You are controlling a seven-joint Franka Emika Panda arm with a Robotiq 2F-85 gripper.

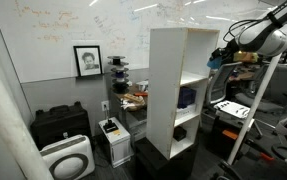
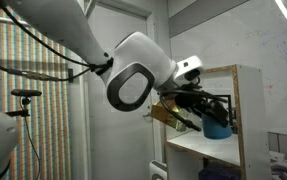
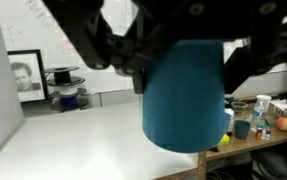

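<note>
A blue-teal cup-like container [image 3: 186, 100] fills the middle of the wrist view, with the dark fingers of my gripper shut on it from both sides. In exterior view 2 the same blue container [image 2: 216, 122] hangs from the gripper [image 2: 211, 103] in front of the white shelf unit [image 2: 251, 120]. Exterior view 1 shows the container [image 1: 215, 62] small, just right of the shelf unit [image 1: 164, 95] at the height of its upper compartment. How the fingertips meet its rim is hidden.
Dark blue items [image 1: 186, 97] sit in the shelf's middle compartment, and a dark object [image 1: 179, 133] is lower down. Behind stands a wooden workbench [image 3: 253, 143] with bottles and small things. The upper shelf board [image 3: 83, 145] looks bare.
</note>
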